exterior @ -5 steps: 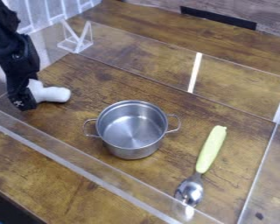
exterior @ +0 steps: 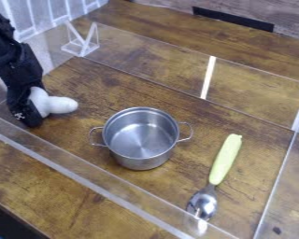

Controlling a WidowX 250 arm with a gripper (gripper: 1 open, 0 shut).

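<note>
My black gripper (exterior: 27, 105) is at the left edge, low over the wooden table, right up against a white rounded object (exterior: 55, 104). The arm hides part of that object, and I cannot tell whether the fingers are closed on it. A steel pot (exterior: 139, 140) with two wire handles stands at the centre. To its right lies a spoon (exterior: 202, 203) with a pale yellow-green handle (exterior: 226, 159), bowl toward the front.
Clear plastic walls border the work area, with a white bracket (exterior: 81, 44) at the back left. The wooden table (exterior: 146, 75) is bare behind the pot.
The gripper has shifted slightly and tilted at the left edge around the white object, which has moved a little. The pot and spoon are unchanged.
</note>
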